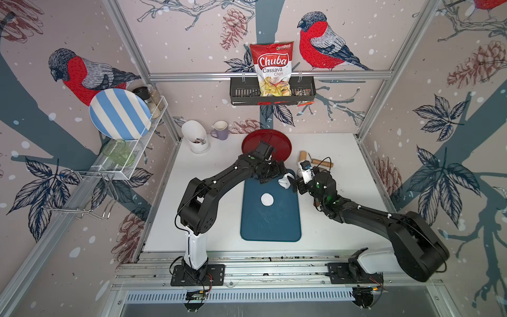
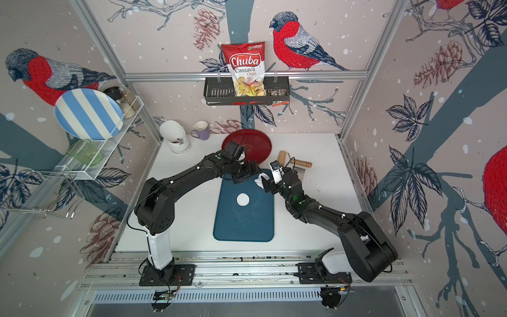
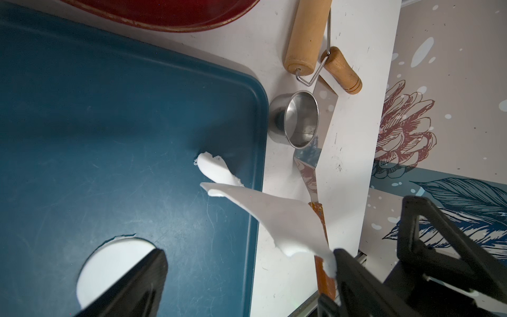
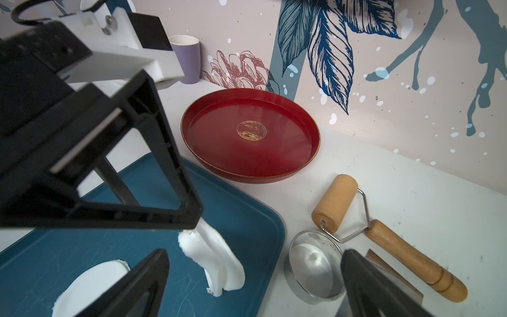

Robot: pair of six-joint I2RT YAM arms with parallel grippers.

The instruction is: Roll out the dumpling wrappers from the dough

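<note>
A flat white round of dough (image 1: pixel 267 199) lies on the blue board (image 1: pixel 270 224). My left gripper (image 1: pixel 280 169) is open above the board's far right part. A limp strip of dough clings to one of its fingers and hangs down; in the right wrist view the same dough (image 4: pixel 216 259) droops below that fingertip toward the board. A smaller white lobe (image 3: pixel 216 168) shows just past the strip; whether they are joined I cannot tell. My right gripper (image 1: pixel 299 185) stands open close to the right of the hanging dough, with its fingers (image 4: pixel 134 288) wide apart.
Right of the board are a metal cup (image 4: pixel 315 264), a wooden roller (image 4: pixel 336 203) and a scraper with a flat blade (image 3: pixel 322 113). Behind the board is a round red tray (image 4: pixel 250 132). The board's near half is clear.
</note>
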